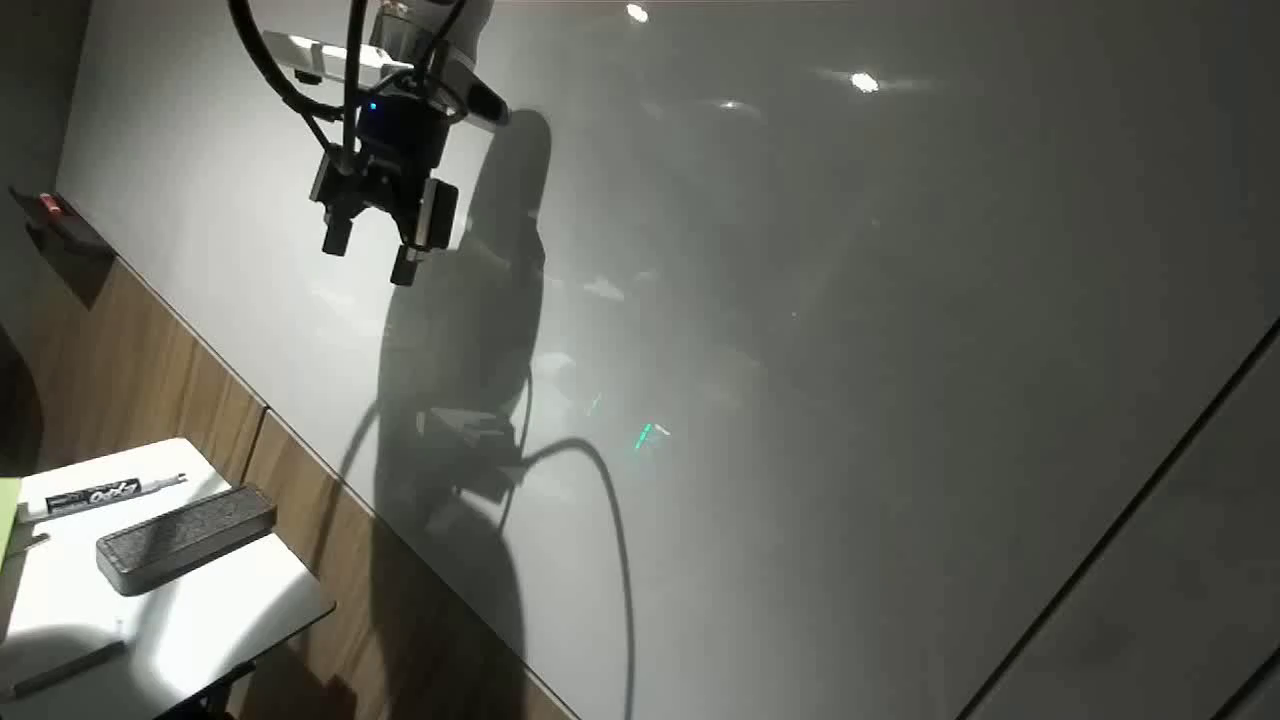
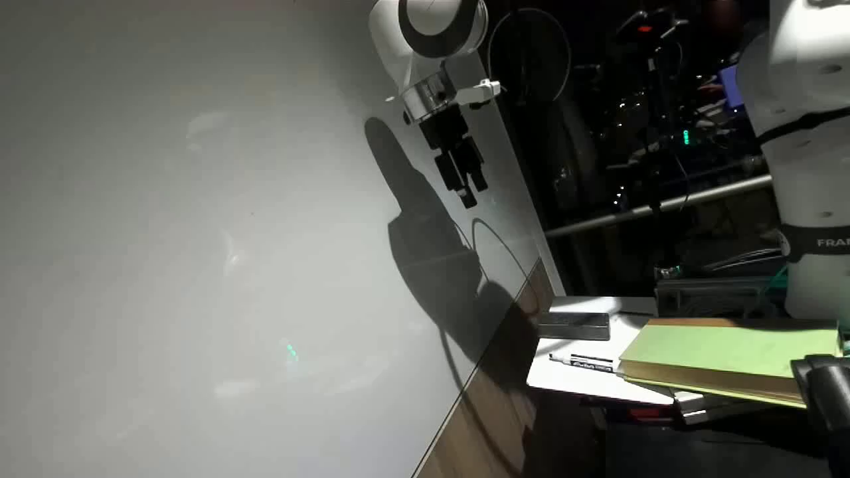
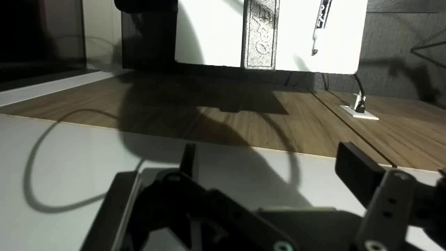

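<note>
My gripper [image 1: 369, 254] hangs in front of the large whiteboard [image 1: 780, 396], high above the small white table [image 1: 180, 612]. Its fingers stand wide apart in the wrist view, with nothing between them; one fingertip [image 3: 355, 171] shows at the right. On the table lie a dark eraser [image 1: 186, 540] and a marker [image 1: 108, 494] with a black label. Seen from above in the wrist view, the eraser [image 3: 261, 35] sits left of the marker [image 3: 321, 25], both well away from my fingers. The second exterior view also shows my gripper [image 2: 467, 191] up beside the whiteboard [image 2: 199, 239].
A green-topped stack [image 2: 733, 346] covers one end of the table. Wood panelling [image 3: 234, 125] runs below the whiteboard. A dark holder [image 1: 66, 228] with something red is fixed at the board's far left edge. The whiteboard's wide surface is bare apart from reflections and the arm's shadow.
</note>
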